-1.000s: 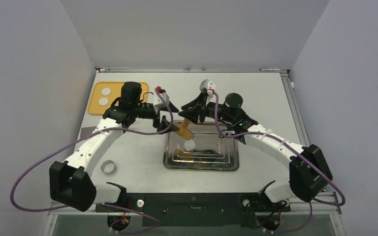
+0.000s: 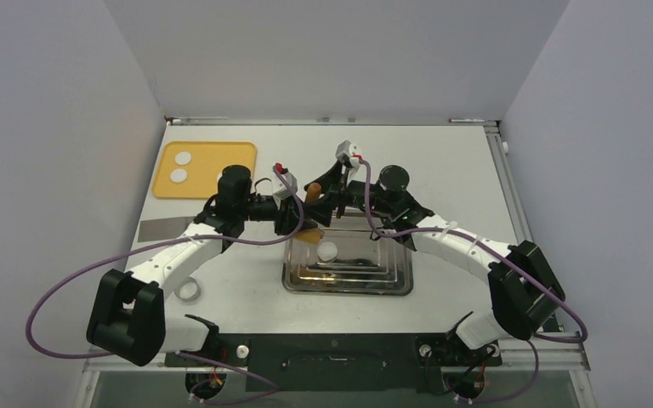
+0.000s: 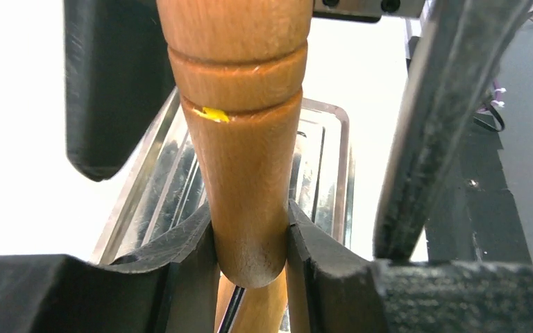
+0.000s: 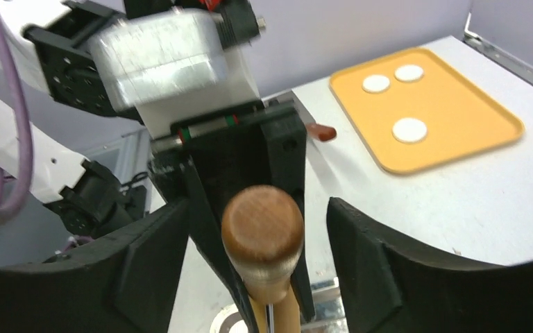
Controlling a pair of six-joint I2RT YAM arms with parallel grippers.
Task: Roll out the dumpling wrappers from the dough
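The wooden rolling pin [image 2: 310, 235] stands steeply tilted above the metal tray, its upper handle [image 4: 262, 225] pointing at the right wrist camera. Both pads of my left gripper press against that handle from either side, so it is shut on the pin. My right gripper is open around the handle's end, with clear gaps at both of its fingers [image 4: 368, 257]. A small white dough piece [image 2: 327, 252] lies in the tray, near its left side. Most of the pin's roller is hidden behind the left fingers.
The metal tray [image 2: 353, 287] sits centrally below both grippers. A yellow tray [image 2: 212, 158] with round white wrappers lies at the back left, near a flat grey blade [image 2: 163, 229]. A grey ring [image 2: 187, 290] rests at the front left. The table's right side is clear.
My left gripper has moved slightly right and down the picture and closed onto the pin. The right gripper, earlier around the handle, has opened. The pin stands more upright.
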